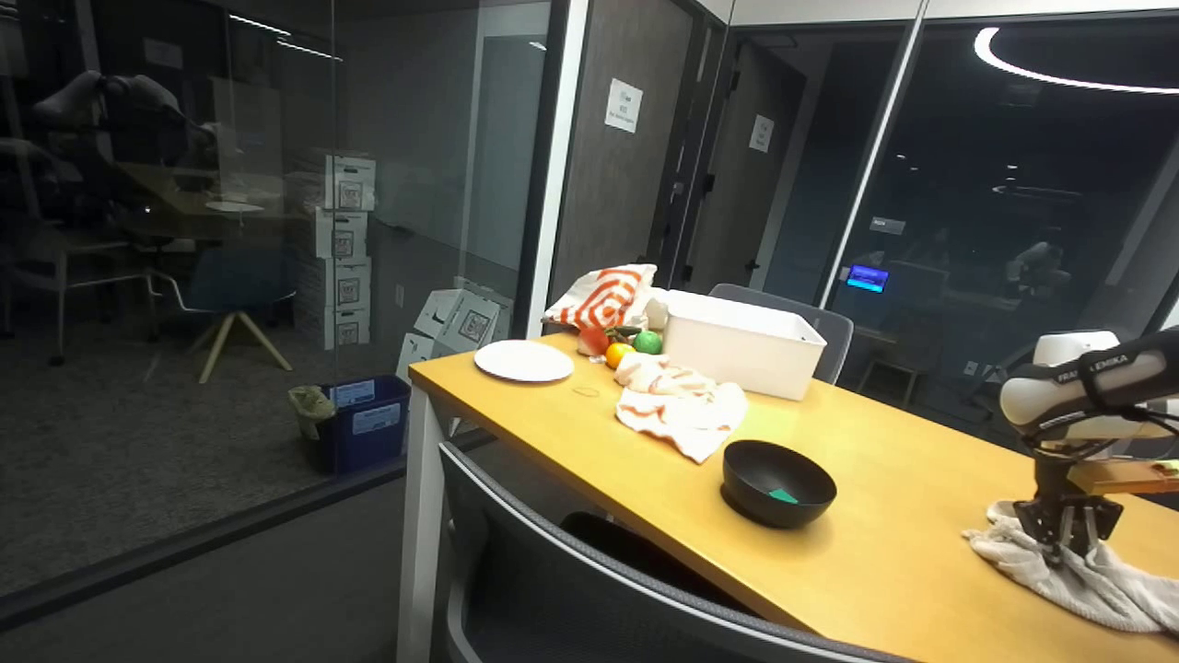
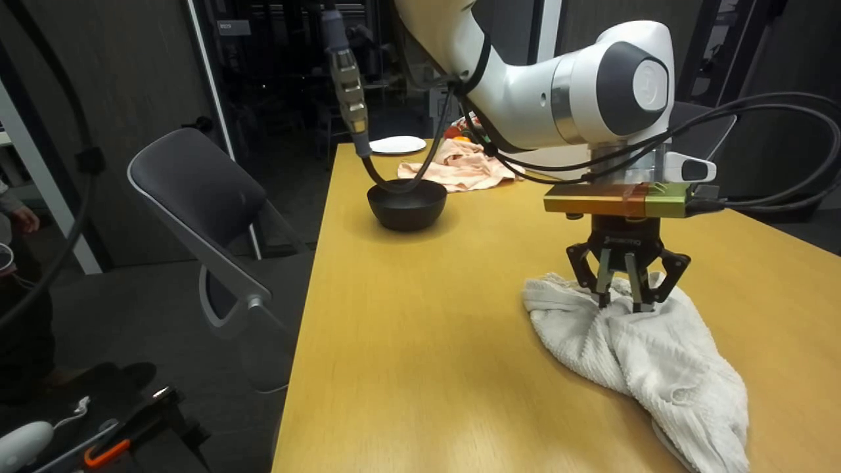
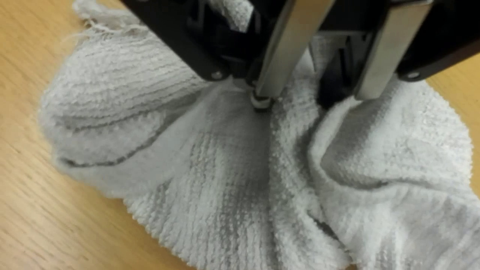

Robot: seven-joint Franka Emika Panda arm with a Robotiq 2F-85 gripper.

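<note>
A crumpled white-grey towel (image 2: 654,355) lies on the wooden table, its ribbed folds filling much of the wrist view. My gripper (image 2: 621,303) points down into its upper end, fingertips at the cloth. In the wrist view a raised fold of the towel (image 3: 294,130) runs up between the two fingers, with a gap still showing between them, so the fingers stand part open. One metal finger (image 3: 292,49) is left of that fold, the other right of it. The fingertips are partly sunk among the folds, and how firmly they touch the cloth is hidden.
A black bowl (image 1: 763,514) with a green piece (image 1: 782,496) inside stands near the table's edge. Farther off are an orange-and-white cloth (image 1: 685,411), a white plate (image 1: 524,361), a white bin (image 1: 735,346) and some fruit. The table between bowl and towel is clear.
</note>
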